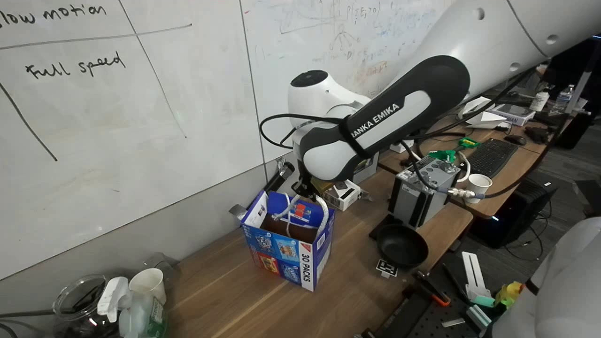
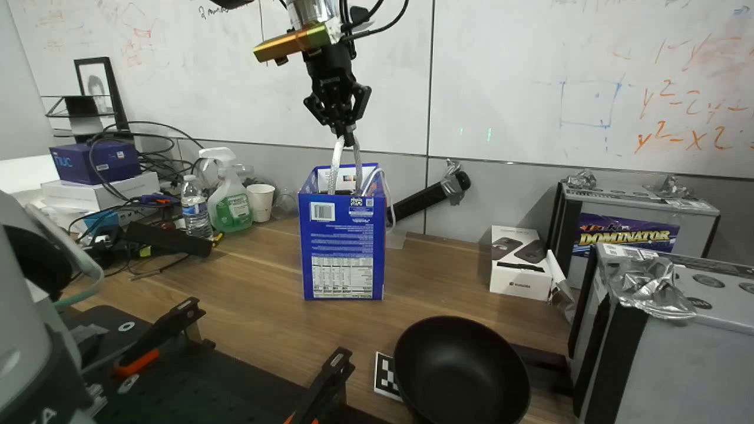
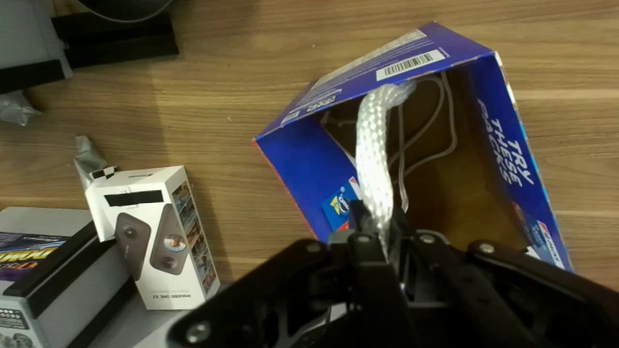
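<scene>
A white braided rope [image 3: 373,156] is pinched in my gripper [image 2: 346,134], which points down over an open blue snack box [image 2: 343,226]. From the fingers, the rope [image 1: 324,214] drapes down on both sides into the box mouth. Thinner white cord [image 3: 449,127] shows inside the box in the wrist view, and a strand also hangs past the box's right side in exterior view 2. The snack box [image 1: 287,256] stands upright on the wooden table. Its front wall hides the rope's lower ends in exterior view 2.
Right of the box lie a white camera box [image 2: 519,272] and grey cases [image 2: 678,318]. A black pan [image 2: 459,371] sits near the table's front edge. A spray bottle [image 2: 230,198] and paper cup [image 2: 261,201] stand left. Bare table surrounds the box.
</scene>
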